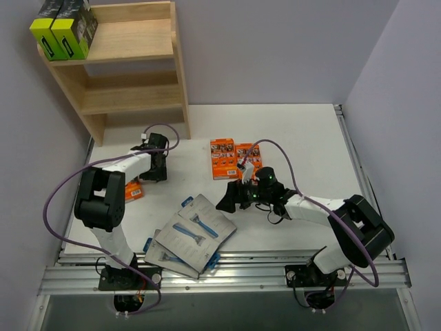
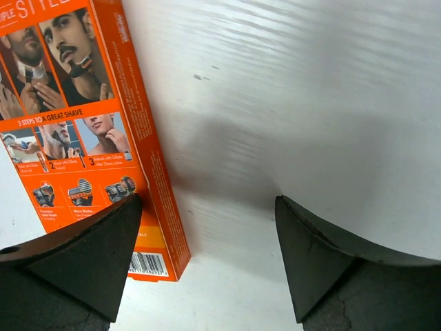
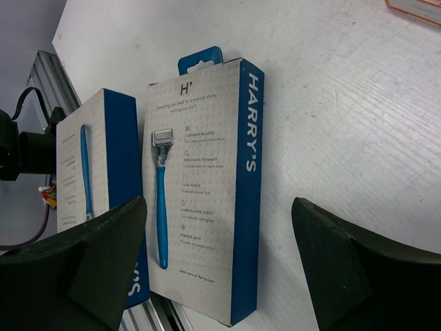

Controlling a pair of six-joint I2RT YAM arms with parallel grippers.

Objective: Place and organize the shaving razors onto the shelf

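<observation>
One orange razor box (image 1: 133, 191) lies flat on the left of the table, partly covered by my left arm. My left gripper has its fingers apart; the left fingertip overlaps the lower face of this orange box (image 2: 83, 131), and only bare table shows right of the box's edge. Two more orange boxes (image 1: 223, 158) lie side by side mid-table. White-and-blue razor boxes (image 3: 200, 186) lie overlapping near the front edge. Over them, my right gripper is open and empty. The wooden shelf (image 1: 131, 93) stands at the back left.
Two black-and-green boxes (image 1: 72, 31) stand on the shelf's top board at the left. Its middle board (image 1: 131, 98) looks empty. Much of the white table (image 1: 303, 138) is clear at the back right. A metal rail (image 1: 227, 269) runs along the front.
</observation>
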